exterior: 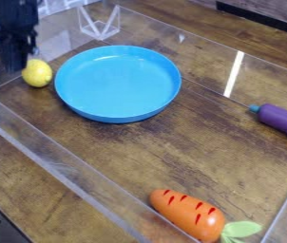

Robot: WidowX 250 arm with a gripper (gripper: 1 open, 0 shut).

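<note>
My dark gripper [11, 43] is raised at the upper left edge of the camera view, above and left of a yellow lemon-like toy [37, 73]; it is blurred, and its fingers' state is unclear. The toy lies on the wooden floor of a clear-walled enclosure, just left of a round blue plate [117, 81].
An orange toy carrot [195, 214] lies at the bottom right and a purple toy eggplant [282, 121] at the right. Clear walls run along the left and far sides. The middle floor is free.
</note>
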